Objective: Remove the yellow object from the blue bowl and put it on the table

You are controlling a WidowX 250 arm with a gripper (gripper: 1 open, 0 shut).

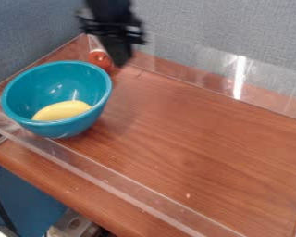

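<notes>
The yellow object (62, 111), smooth and oval, lies in the bottom of the blue bowl (95, 76). The bowl stands on the left part of the wooden table. My black gripper (121, 57) is blurred by motion, up behind the bowl and to its right, clear of the rim. Its fingers are too smeared to make out whether they are apart or together. The yellow object is not in its grasp.
Just behind the bowl sits a small red thing (101, 59), partly covered by the arm. Clear low walls (243, 79) edge the table at the back and front. The middle and right of the tabletop are bare.
</notes>
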